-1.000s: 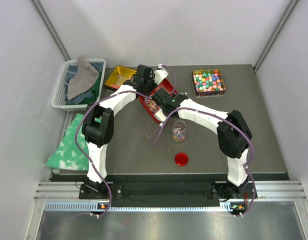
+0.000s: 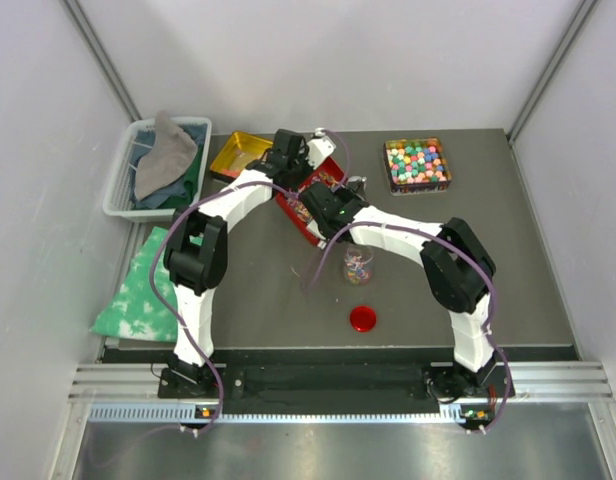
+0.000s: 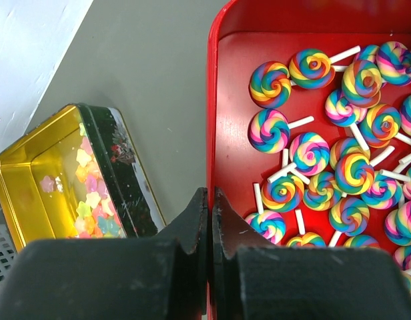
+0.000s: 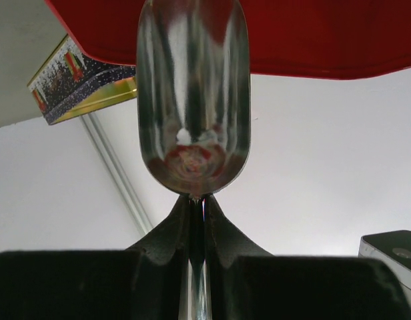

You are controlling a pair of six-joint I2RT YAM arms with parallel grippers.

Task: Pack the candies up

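Observation:
Swirled lollipops (image 3: 309, 153) lie across the floor of a red tray (image 3: 235, 107), seen from above in the left wrist view. On the tray's side rim my left gripper is shut, with the thin red wall running between its fingers. In the right wrist view, a shiny metal scoop (image 4: 193, 100) points away from my right gripper, which is shut on its narrow handle. A reddish reflection or candy shows in the bowl; I cannot tell which. From above, the scoop (image 2: 357, 185) is beside the tray's right side. A clear jar (image 2: 358, 264) holds some colourful candies.
Left of the tray stands a gold tin (image 3: 25, 173) with star-shaped candies. Another tin (image 2: 417, 166) of colourful balls is at the back right. A red lid (image 2: 363, 319) lies in front of the jar. White basket (image 2: 118, 190) and green cloth (image 2: 136, 290) occupy the left; the table's right side is clear.
The right arm has shifted a little left, and the scoop's visible end has moved slightly left with it. The left arm and the tray look unmoved.

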